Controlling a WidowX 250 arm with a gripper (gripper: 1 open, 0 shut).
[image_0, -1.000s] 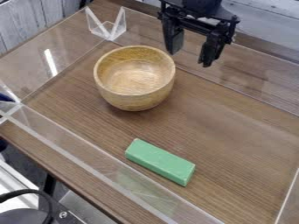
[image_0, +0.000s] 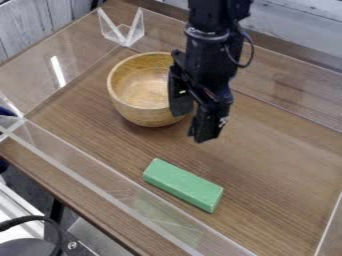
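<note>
My black gripper (image_0: 190, 116) hangs over the middle of the wooden table, at the right edge of a round wooden bowl (image_0: 134, 87), its fingers open and pointing down. A green rectangular block (image_0: 183, 185) lies on the table in front of it, toward the bottom of the view. I see nothing held between the fingers.
A small clear angular object (image_0: 120, 28) stands at the back left. The table (image_0: 281, 140) is bare on the right and at the left front. Black cables and a dark round part lie at the bottom-left corner, off the table's edge.
My gripper has come from the back of the table toward the front, down beside the bowl and closer to the green block. The bowl and block have not visibly moved.
</note>
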